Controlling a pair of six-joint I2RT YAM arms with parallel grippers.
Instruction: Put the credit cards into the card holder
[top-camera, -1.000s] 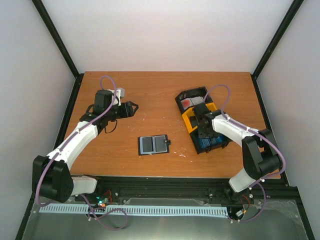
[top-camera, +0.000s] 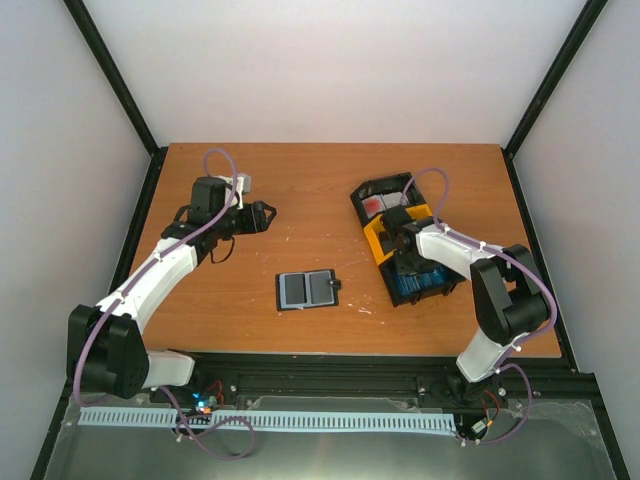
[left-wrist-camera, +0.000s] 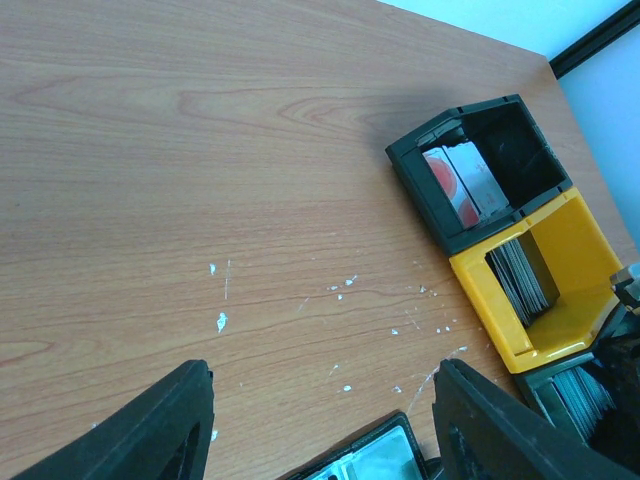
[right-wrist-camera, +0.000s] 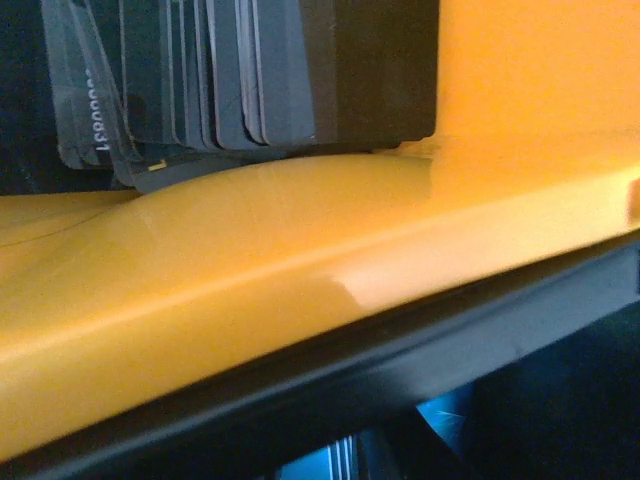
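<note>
The card holder (top-camera: 308, 289), a flat dark case with grey panels, lies open on the table; one corner of the holder (left-wrist-camera: 385, 460) enters the left wrist view. Cards (right-wrist-camera: 220, 80) stand packed in the yellow bin (top-camera: 374, 243). Blue cards (top-camera: 432, 281) fill the near black bin. My left gripper hovers at the left of the table, fingers wide apart and empty. Over the yellow and near black bins hangs my right gripper (top-camera: 402, 256); its fingertips are hidden, so what lies between them does not show.
The far black bin (top-camera: 386, 184) holds red-and-white cards (left-wrist-camera: 465, 185). All the bins stand joined in a slanted row at the right. Small white flecks dot the wooden table (left-wrist-camera: 200, 150), whose middle and back are free.
Over the last second the right arm has shifted slightly, its elbow moving up and left in the top view while its gripper stays over the bins. My left arm has edged slightly right.
</note>
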